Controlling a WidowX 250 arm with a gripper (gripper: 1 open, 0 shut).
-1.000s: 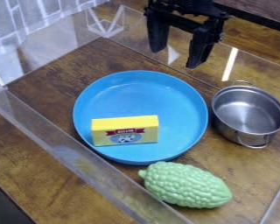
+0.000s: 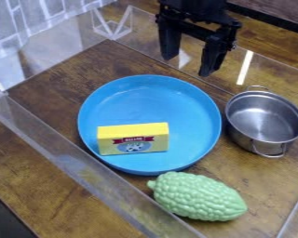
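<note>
My black gripper [image 2: 189, 58] hangs at the top centre, above the back edge of a blue plate [image 2: 170, 110], open with nothing between its fingers. On the front left of the plate lies a yellow box [image 2: 133, 138] with a red label. A steel pot [image 2: 266, 121] with wire handles stands to the right of the plate. A green bumpy vegetable [image 2: 197, 197], like a bitter melon, lies in front of the plate at the lower right.
Clear walls surround the wooden table [image 2: 52, 102], with one running along the front left and one along the back. The wood left of the plate is bare.
My gripper has shifted very slightly over the last second. The plate, box, pot and vegetable have not moved.
</note>
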